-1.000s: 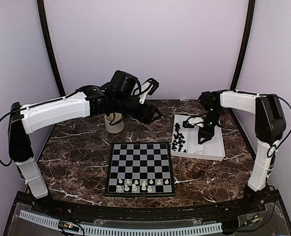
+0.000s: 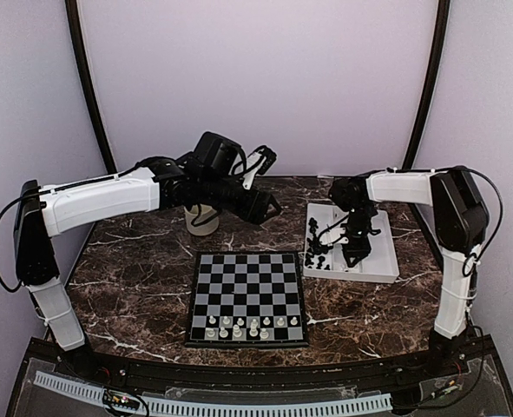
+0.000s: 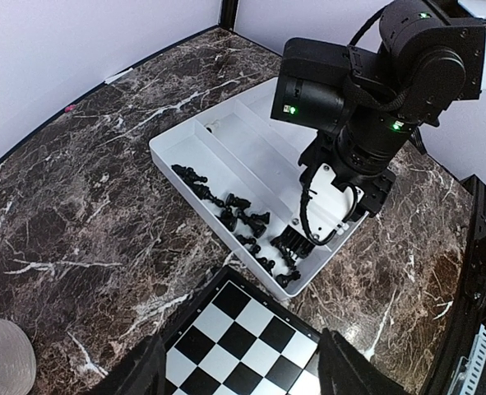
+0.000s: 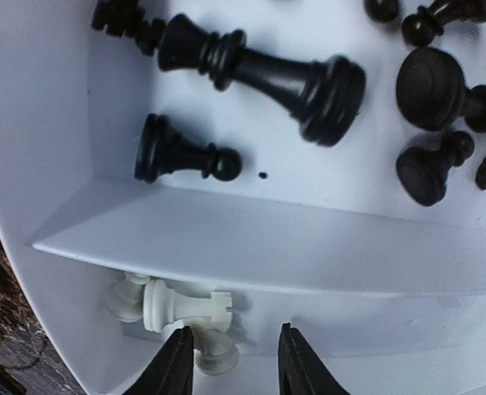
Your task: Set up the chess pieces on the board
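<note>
The chessboard [image 2: 249,287] carries two rows of white pieces [image 2: 237,332] along its near side. To the right of it, a white tray [image 2: 387,263] holds the rest: black pieces [image 4: 267,76] lie on their sides in one compartment. In the neighbouring compartment a white rook [image 4: 183,308] lies beside other white pieces [image 4: 216,355] at its end. My right gripper hangs over that compartment, its fingers apart; one finger partly covers a white piece, and none shows held. My left gripper stands open and empty above the table, beyond the board.
A round whitish container [image 2: 202,222] stands behind the board, near the left arm. The tray's divider [image 4: 251,251] and side wall rise close to my right gripper. Table left of the board is clear.
My right gripper has moved left and toward the near end of the tray, and now covers the white pieces there from above. The left arm has barely moved.
</note>
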